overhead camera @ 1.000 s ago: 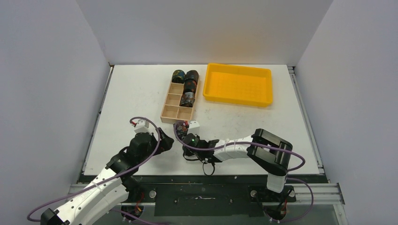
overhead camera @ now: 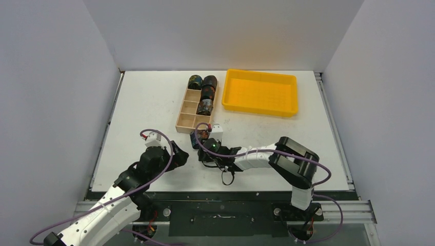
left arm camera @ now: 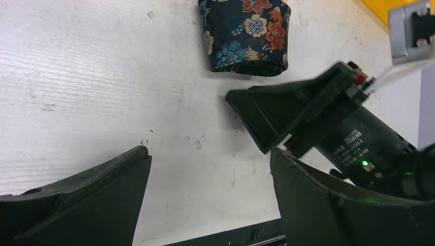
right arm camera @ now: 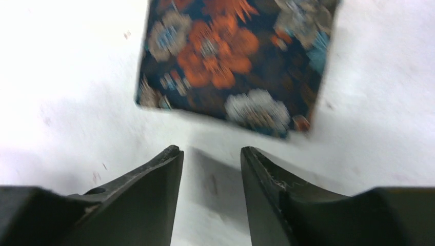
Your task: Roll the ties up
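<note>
A tie with a dark floral pattern (left arm camera: 246, 36), formed into a compact flat bundle, lies on the white table just in front of the wooden box (overhead camera: 185, 119). In the right wrist view the tie (right arm camera: 231, 61) is a little beyond my right gripper, whose fingers stand apart with only bare table showing between them. My left gripper is wide open and empty, left of the right one and closer to the table's front than the tie. Other rolled ties (overhead camera: 206, 94) sit in the box, mostly along its right column.
An empty yellow tray (overhead camera: 260, 107) stands at the back right. Several box compartments at the left and front are vacant. Clear table lies to the left and right, while the two grippers are close together near the middle.
My right gripper went toward the box and a little to the right. The tie and the box sit slightly farther back than before. My left arm has barely shifted.
</note>
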